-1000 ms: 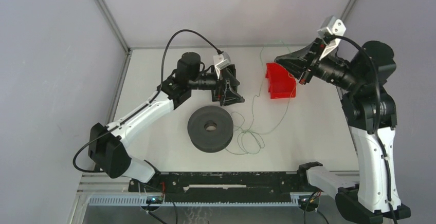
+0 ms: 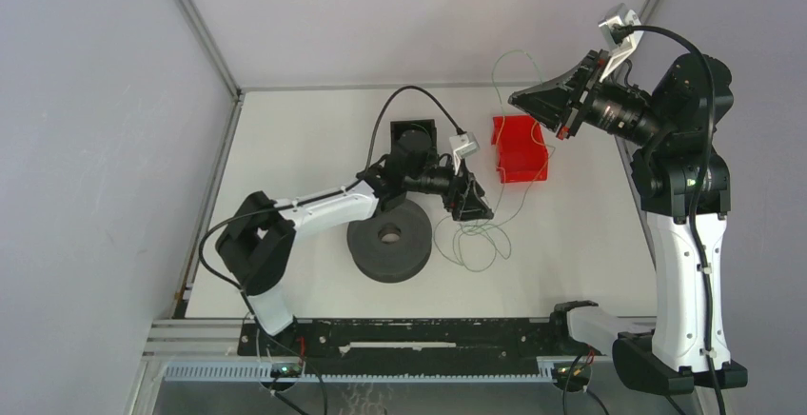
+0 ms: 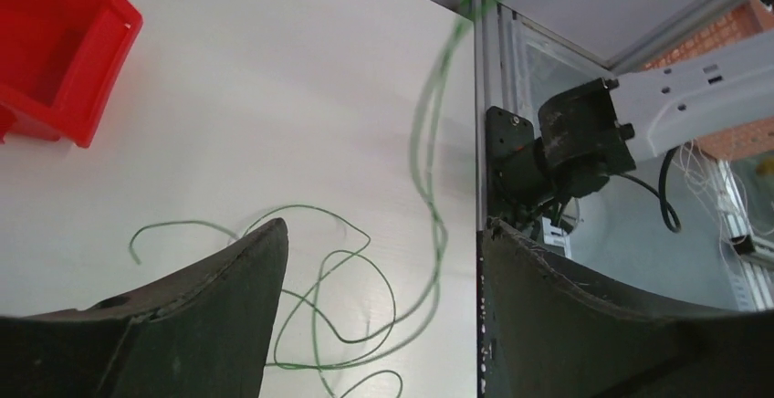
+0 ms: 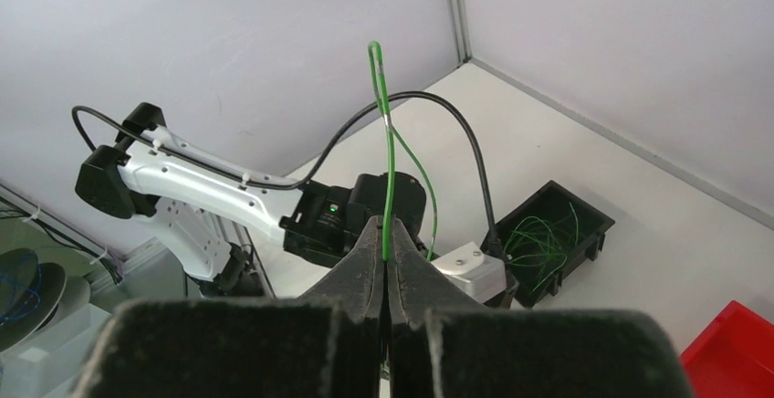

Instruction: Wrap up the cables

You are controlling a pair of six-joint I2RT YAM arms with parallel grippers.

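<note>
A thin green cable (image 2: 485, 254) lies in loose loops on the white table right of the grey disc (image 2: 362, 253). Two strands rise from the pile toward my raised right gripper (image 2: 511, 100). That gripper is shut on the green cable (image 4: 389, 188), which sticks up in a bend beyond its tips in the right wrist view. My left gripper is open, pointing at the pile from its left side. Loops and the hanging strands show through the gap between its fingers, apparently beyond them; nothing is gripped there.
A red box (image 2: 521, 177) stands behind the pile, below the right gripper. Behind the left arm, a black box (image 4: 598, 225) holds more green cable. The table's front right is free.
My left gripper has moved right and slightly toward the front, from near the black box to the cable pile. The right gripper has stayed nearly in place. The pile has shifted a little right.
</note>
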